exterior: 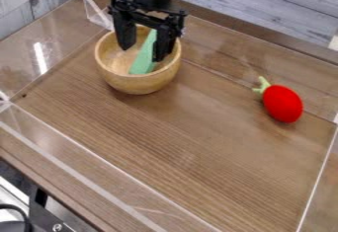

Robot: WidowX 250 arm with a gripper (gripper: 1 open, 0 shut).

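Note:
My black gripper (145, 29) hangs over the wooden bowl (122, 78) at the upper left, open, its two fingers spread on either side of a light green elongated object (142, 60) lying in the bowl. Part of the object is hidden behind the gripper.
A red vegetable (282, 104) with a pale green top lies at the right of the wooden table (185, 162). A clear plastic piece (98, 12) stands behind the bowl at the top left. The front and middle of the table are clear.

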